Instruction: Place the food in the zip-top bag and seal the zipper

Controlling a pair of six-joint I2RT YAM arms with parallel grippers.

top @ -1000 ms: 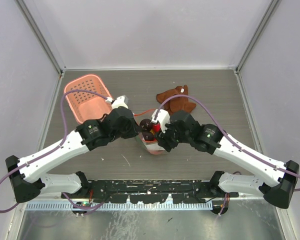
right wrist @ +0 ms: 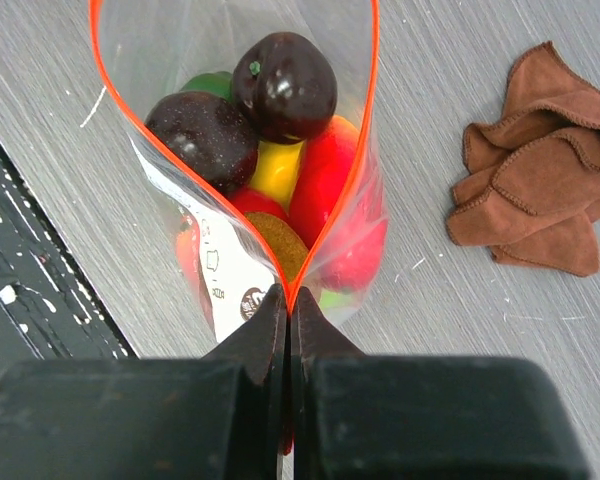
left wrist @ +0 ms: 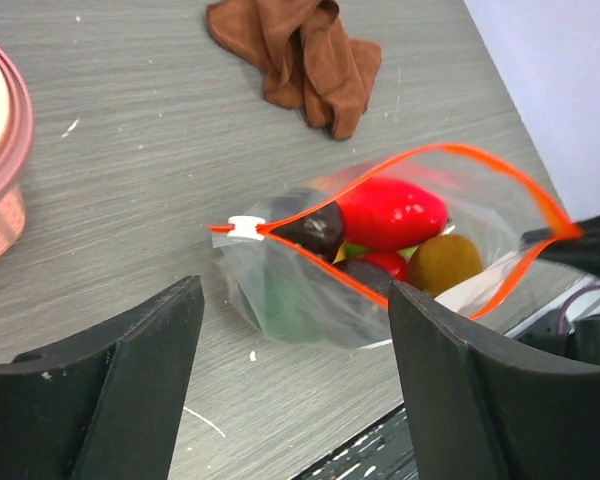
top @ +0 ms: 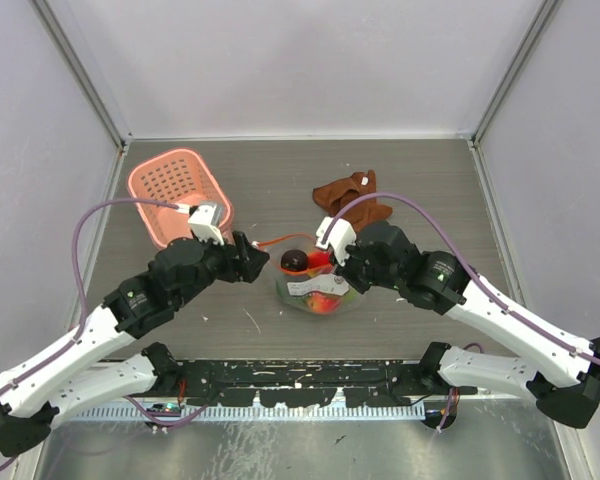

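The clear zip top bag (top: 310,298) with its orange zipper edge rests mid-table, its mouth spread apart. Inside lie food pieces: a dark plum-like fruit (right wrist: 284,86), a red piece (left wrist: 391,213), a brown piece (left wrist: 445,264) and a yellow one (right wrist: 277,172). My right gripper is shut on the bag's right corner, where the orange edges meet. Off the bag's other end, by the white zipper slider (left wrist: 246,228), my left gripper stands open with nothing between its fingers.
A pink basket (top: 178,165) stands at the back left, behind the left arm. A crumpled brown cloth (top: 354,192) lies behind the bag. Table surface in front of the bag is clear.
My left gripper has moved left, away from the bag's left end. The right gripper has shifted slightly right with its bag corner, and the bag has spread and moved right.
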